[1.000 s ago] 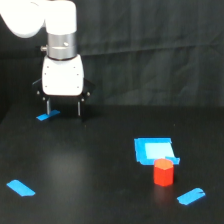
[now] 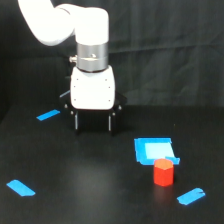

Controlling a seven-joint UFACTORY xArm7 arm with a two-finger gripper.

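The white robot arm (image 2: 92, 50) hangs at the upper left, its gripper (image 2: 92, 118) low over the back of the black table, fingers apart, with nothing visible between them. A red hexagonal block (image 2: 163, 172) stands at the right, just in front of a small blue tray (image 2: 142, 150) with a pale inside.
Strips of blue tape lie at the back left (image 2: 48, 114), front left (image 2: 21, 187) and front right (image 2: 191, 196). The middle and front of the dark table (image 2: 95, 185) are otherwise clear. A dark curtain hangs behind.
The arm and gripper have moved to the right and slightly lower, toward the middle. The block and tray are unchanged.
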